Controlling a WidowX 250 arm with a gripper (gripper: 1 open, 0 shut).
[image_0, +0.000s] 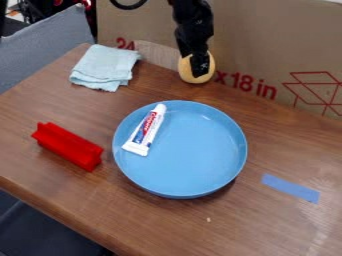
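Note:
My black gripper (199, 62) hangs at the top centre, lowered over a round pale-yellow object (190, 74) that stands at the back of the wooden table against the cardboard. The fingertips overlap its upper part in this view; whether they touch it cannot be seen clearly. A blue plate (187, 165) holds a white toothpaste tube (143, 133) on its left side. A red object (67, 145) lies at the left, and a folded light-blue cloth (103, 66) lies at the back left.
A cardboard wall (287, 55) closes off the back. A strip of blue tape (289, 188) is on the right of the table (160, 230). The right side and front of the table are mostly clear.

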